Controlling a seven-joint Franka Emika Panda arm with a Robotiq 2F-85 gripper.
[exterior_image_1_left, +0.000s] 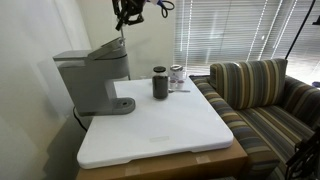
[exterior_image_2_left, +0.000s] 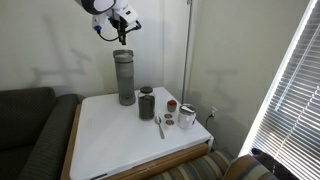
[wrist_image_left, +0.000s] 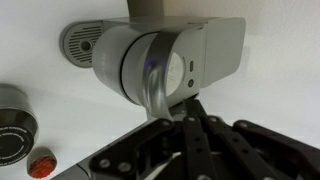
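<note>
At the left of the white tabletop (exterior_image_1_left: 165, 132) stands a grey pod coffee maker (exterior_image_1_left: 88, 90), its slanted top part (exterior_image_1_left: 108, 48) appearing raised. My gripper (exterior_image_1_left: 121, 30) hangs just above this top, fingers pointing down. From the second exterior view, the gripper (exterior_image_2_left: 122, 40) is over the coffee maker (exterior_image_2_left: 125, 78) too. The wrist view looks down on the machine's silver handle (wrist_image_left: 155, 82) and a pale round area beside it. There the gripper is shut near the handle, with nothing visible between its fingers. Whether the fingertips touch the machine, I cannot tell.
A dark lidded jar (exterior_image_1_left: 160, 85) and a light canister (exterior_image_1_left: 177, 76) stand toward the back. Small round pods, one red (exterior_image_2_left: 171, 105), and a spoon (exterior_image_2_left: 160, 127) lie near them. A striped armchair (exterior_image_1_left: 250, 88) is beside the table. The front of the tabletop is clear.
</note>
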